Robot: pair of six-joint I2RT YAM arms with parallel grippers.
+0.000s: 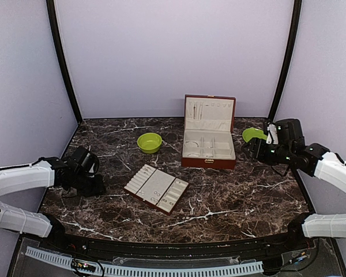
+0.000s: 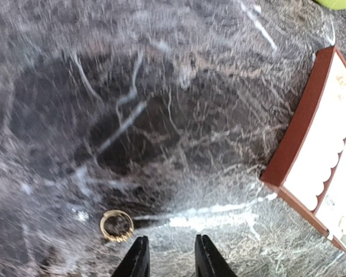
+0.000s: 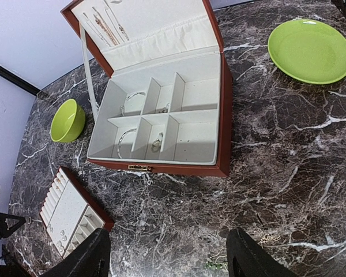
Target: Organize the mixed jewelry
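A small gold ring (image 2: 116,225) lies on the dark marble table in the left wrist view. Just right of it is my left gripper, its fingers apart with nothing between them. In the top view this gripper (image 1: 99,189) is low over the table, left of the ring tray (image 1: 135,194). Rings and earrings sit on that tray. The brown jewelry box (image 1: 190,162) stands with its lid up. Bracelets (image 3: 126,137) and other small pieces lie in some of its compartments; necklaces hang inside the lid. My right gripper hangs open and empty, right of the box.
A green bowl (image 1: 149,143) is behind the tray, left of the box. The green plate (image 3: 310,52) lies right of the box, partly behind my right arm in the top view. Bare marble stretches in front of the box.
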